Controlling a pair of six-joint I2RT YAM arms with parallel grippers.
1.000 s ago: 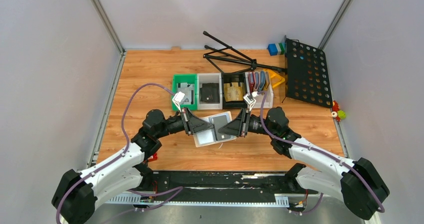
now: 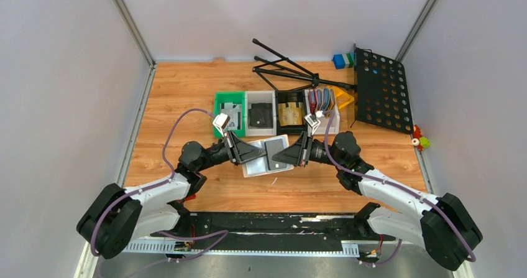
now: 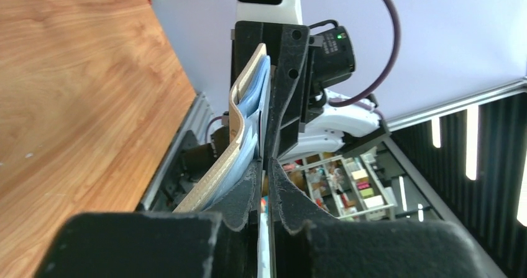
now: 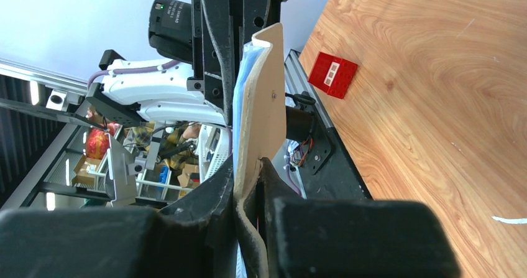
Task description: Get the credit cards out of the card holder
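Note:
The card holder (image 2: 253,168) lies spread open between my two arms in the top view, pale with grey panels. Its beige cover (image 3: 209,177) and bluish inner pockets (image 3: 251,94) show edge-on in the left wrist view. My right gripper is closed around the holder, with the beige cover (image 4: 267,97) and blue sheet between its fingers. My left gripper is at the inner side of the holder, its fingertips a narrow gap apart. A pale strip shows in that gap; whether it is a card is unclear.
Behind the arms stands a row of bins: green (image 2: 217,113), white (image 2: 260,131) with a dark item, black (image 2: 291,129), and white (image 2: 332,127) with tools. A black folding stand (image 2: 380,91) lies at the back right. The front tabletop is mostly clear.
The holder has shifted slightly toward the back of the table and turned a little. My left arm's elbow has swung inward, while the right arm has barely moved.

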